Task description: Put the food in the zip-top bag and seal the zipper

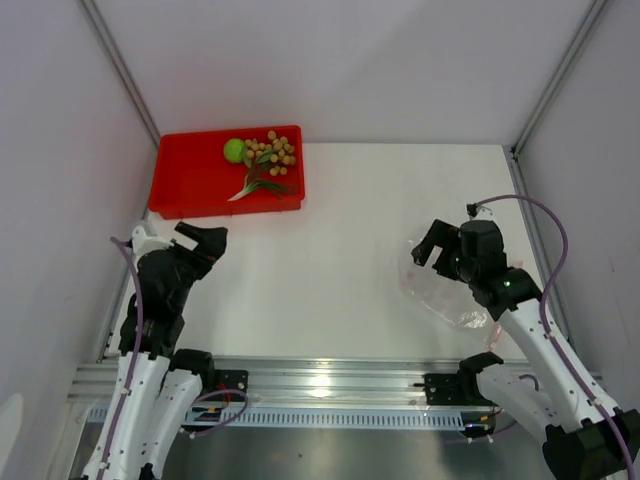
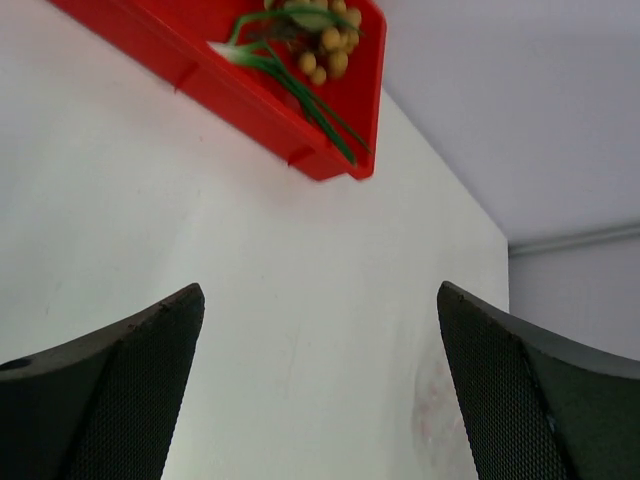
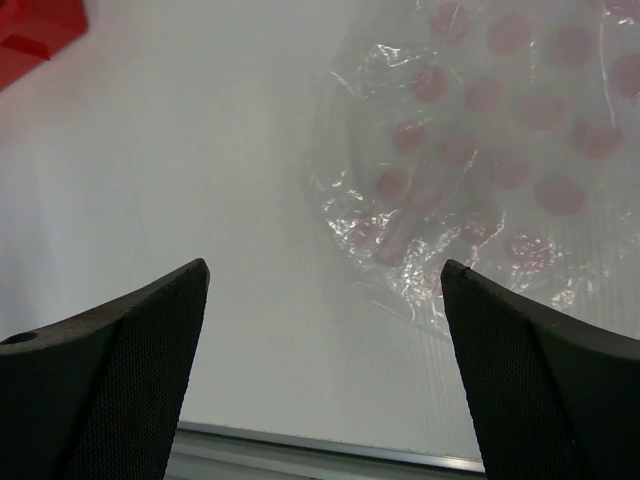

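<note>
A red bin (image 1: 185, 175) at the back left holds a green round item (image 1: 235, 151), several small yellowish round items (image 1: 282, 152) and a leafy green stalk (image 1: 250, 185), also visible in the left wrist view. A clear bag with pink dots (image 3: 470, 170) lies flat on the right of the table, partly under the right arm in the top view. My left gripper (image 1: 205, 240) is open, in front of the bin. My right gripper (image 1: 428, 243) is open above the bag's left part, with nothing between its fingers.
The white table (image 1: 340, 260) is clear in the middle and back right. Metal rails (image 1: 320, 375) run along the front edge, and pale walls stand at the back and both sides.
</note>
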